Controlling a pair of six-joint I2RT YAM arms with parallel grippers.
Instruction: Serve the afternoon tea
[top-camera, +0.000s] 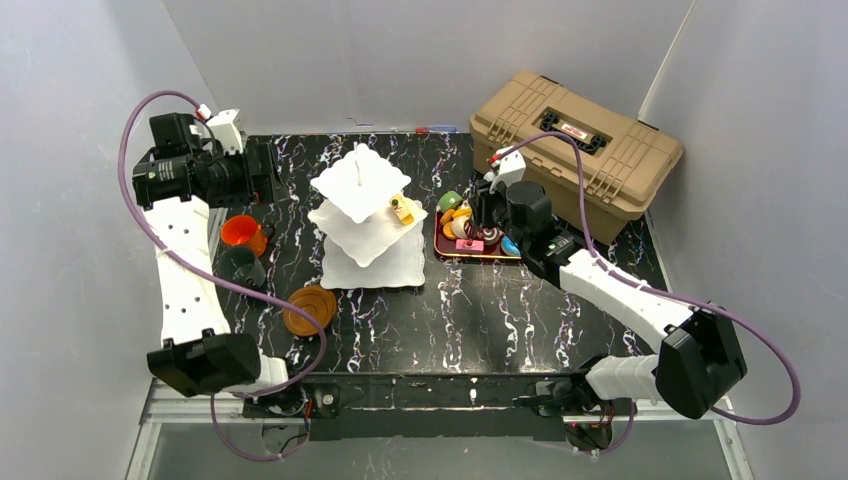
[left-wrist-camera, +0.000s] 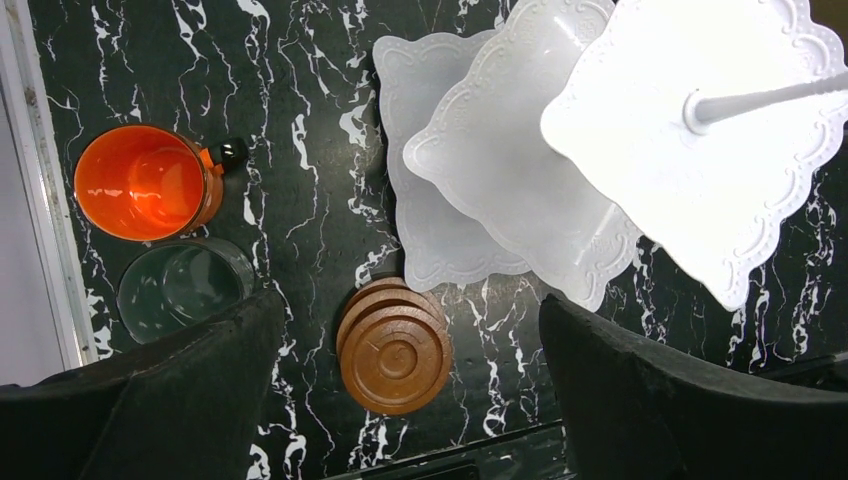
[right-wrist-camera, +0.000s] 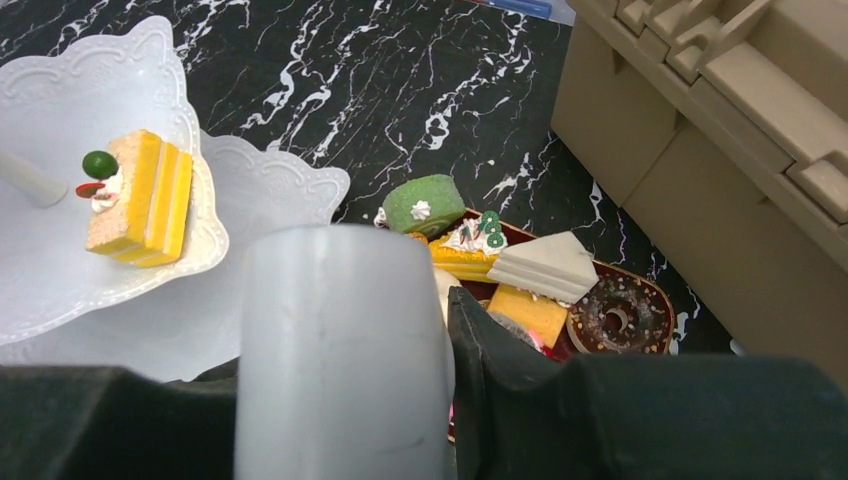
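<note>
A white three-tier stand (top-camera: 362, 180) stands at the centre, with a yellow layered cake (right-wrist-camera: 150, 200) on its middle tier. My left gripper (top-camera: 262, 175) is open above the left side, over an orange mug (left-wrist-camera: 140, 180), a green glass (left-wrist-camera: 180, 290) and stacked wooden coasters (left-wrist-camera: 395, 360). My right gripper (top-camera: 485, 208) is over the red tray of pastries (right-wrist-camera: 660, 320); in its wrist view it is shut on a large pale grey, smooth object (right-wrist-camera: 335, 330), which hides part of the tray. What that object is, I cannot tell.
A tan hard case (top-camera: 575, 140) stands at the back right, beside the tray. The marble table (top-camera: 480, 330) is clear at the front centre and right.
</note>
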